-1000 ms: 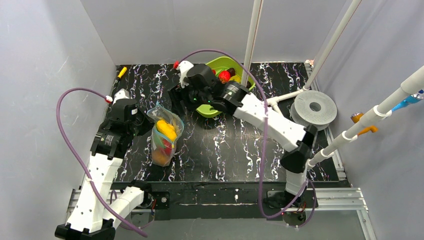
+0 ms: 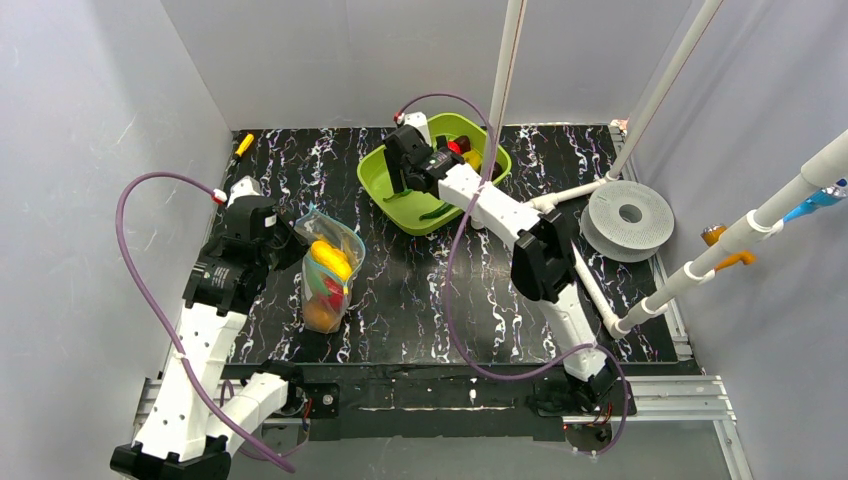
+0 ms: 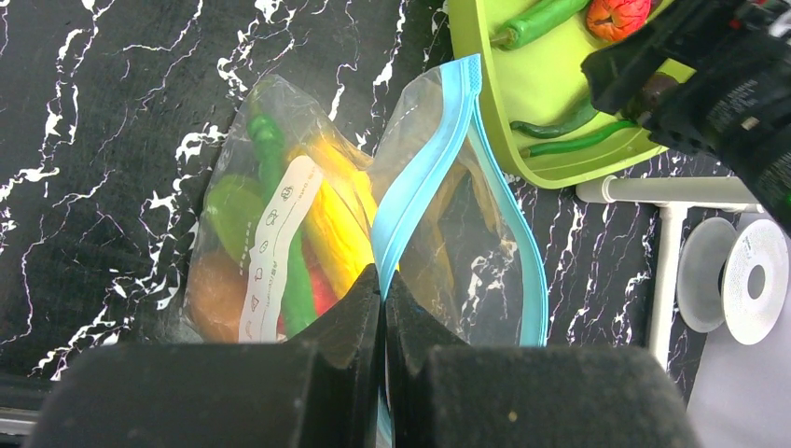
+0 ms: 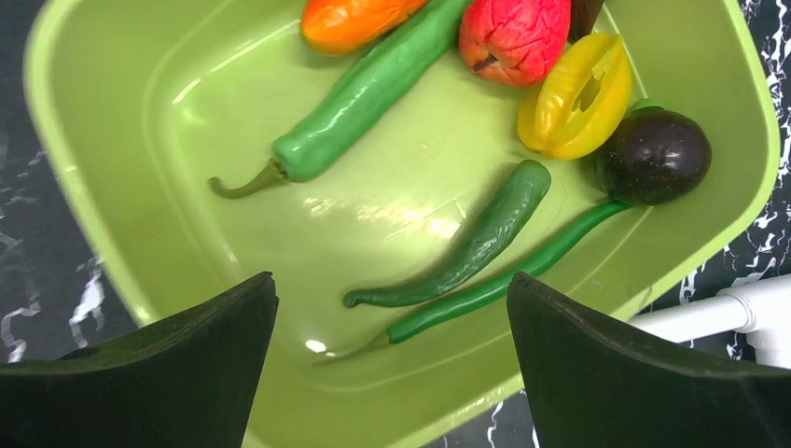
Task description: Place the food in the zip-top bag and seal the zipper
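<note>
The zip top bag point(image 2: 330, 290), holding yellow, green, red and brown food, sits left of the green bin point(image 2: 385, 205). My left gripper is shut on the bag's blue-edged rim, holding its mouth partly open. My right gripper is open low over the bin, above two thin green peppers, the curved one point(image 4: 466, 247) between its fingers in view but apparently not held. The bin also holds a large green pepper point(image 4: 354, 107), an orange one point(image 4: 354, 19), a red item point(image 4: 513, 37), a yellow pepper point(image 4: 574, 98) and a dark round item point(image 4: 653, 159).
White pipes point(image 2: 700, 270) stand along the right side, with a grey roll point(image 2: 625, 240) beside the bin. A yellow-handled tool point(image 2: 243, 144) lies at the back left. The front middle of the marble table is clear.
My right gripper has gone from near the bag, over to the bin and down into place above its contents. The left arm and bag have not visibly moved.
</note>
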